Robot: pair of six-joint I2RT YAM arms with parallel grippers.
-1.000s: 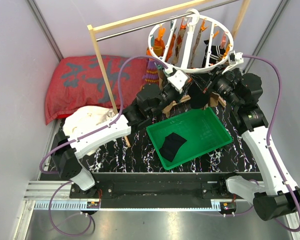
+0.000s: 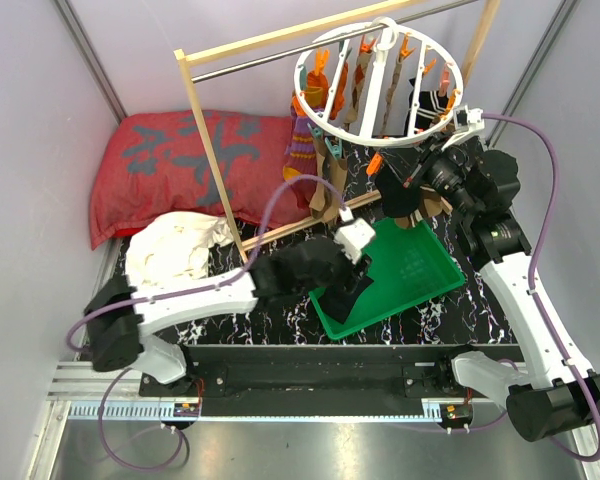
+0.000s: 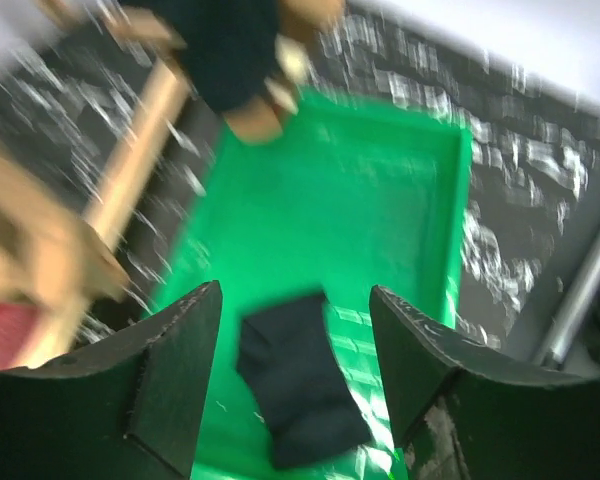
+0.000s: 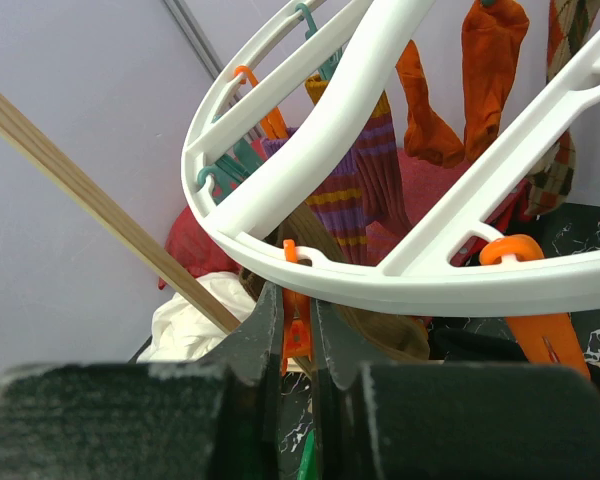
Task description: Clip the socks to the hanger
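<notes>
The white round hanger [image 2: 375,70] hangs from the rack with socks clipped around it. A dark folded sock [image 3: 298,380] lies in the green tray [image 2: 405,270]. My left gripper is over the tray, above that sock, its fingers apart and nothing seen between them. My right gripper is shut on an orange clip [image 4: 293,270] at the hanger's front rim. Purple striped and orange socks [image 4: 345,210] hang behind that rim; a dark sock hangs below the right gripper in the top view.
A red cushion [image 2: 185,175] and white cloth [image 2: 170,255] lie at the left. The wooden rack post [image 2: 210,150] stands left of the hanger, its base bar behind the tray.
My left arm has moved down from the hanger's front rim to over the tray and the dark sock. My right arm has shifted very slightly, staying at the rim.
</notes>
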